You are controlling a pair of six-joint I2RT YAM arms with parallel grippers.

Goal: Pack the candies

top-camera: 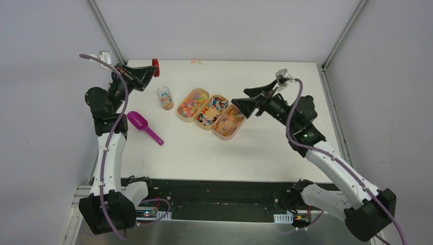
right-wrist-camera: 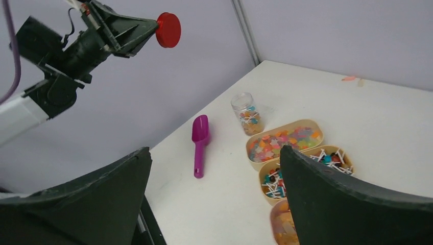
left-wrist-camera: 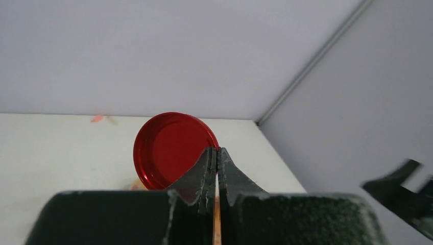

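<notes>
A round red lid [top-camera: 156, 68] is pinched by its rim in my left gripper, whose fingertips meet in the left wrist view. It is up in the air at the far left. A clear jar [top-camera: 165, 97], open at the top and part filled with candy, stands on the table. My right gripper [top-camera: 239, 96] is open and empty, hovering by the orange-candy tray [top-camera: 228, 124] and covering its upper corner from above. Beside that tray are the lollipop tray [top-camera: 210, 113] and the tray of mixed coloured candies [top-camera: 192, 103].
A purple scoop [top-camera: 139, 121] lies on the left of the table. Two small orange-red pieces [top-camera: 196, 62] rest at the back edge. The white table [top-camera: 204, 158] is clear in front of the trays.
</notes>
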